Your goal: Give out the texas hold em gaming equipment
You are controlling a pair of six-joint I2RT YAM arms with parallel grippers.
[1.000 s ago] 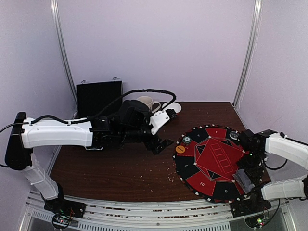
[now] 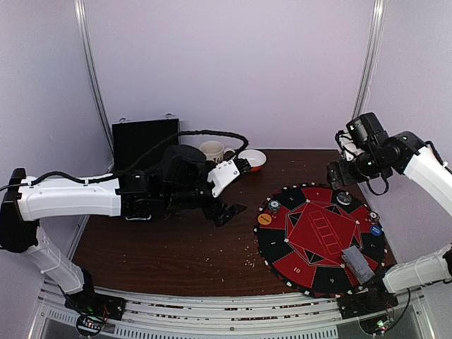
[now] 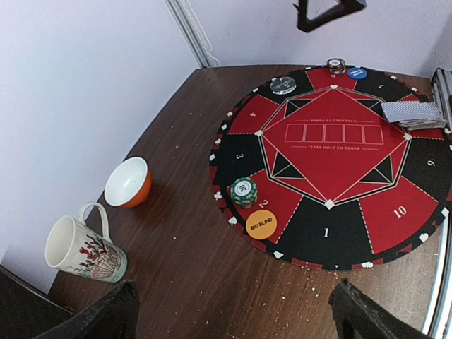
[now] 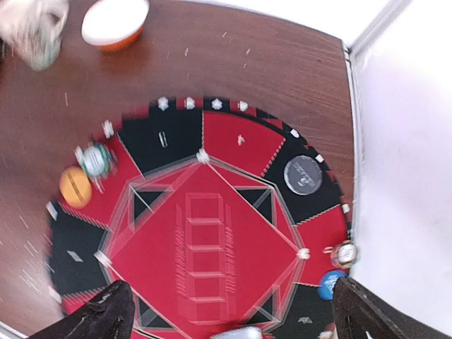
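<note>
The round red and black poker mat [image 2: 319,240] lies flat on the right of the table. A green chip stack [image 3: 244,192] and the orange big blind disc [image 3: 261,224] sit together at section 2. At the far side rests a grey disc [image 3: 283,85]; another chip stack [image 3: 336,66] and a blue disc [image 3: 357,73] are at the right rim. A grey deck of cards [image 2: 358,264] lies near section 9. My left gripper [image 2: 230,210] is open and empty over the table, left of the mat. Above the mat's far right edge, my right gripper [image 2: 335,174] is open and empty.
A black case [image 2: 134,141] stands open at the back left. Beside it are a white mug [image 3: 81,247] and a white and orange bowl [image 3: 128,182]. The front left of the table is bare. A wall [image 4: 402,176] stands close to the mat's right side.
My right arm has risen and moved away from the cards toward the back, uncovering the deck and the blue disc. The left arm has shifted slightly left.
</note>
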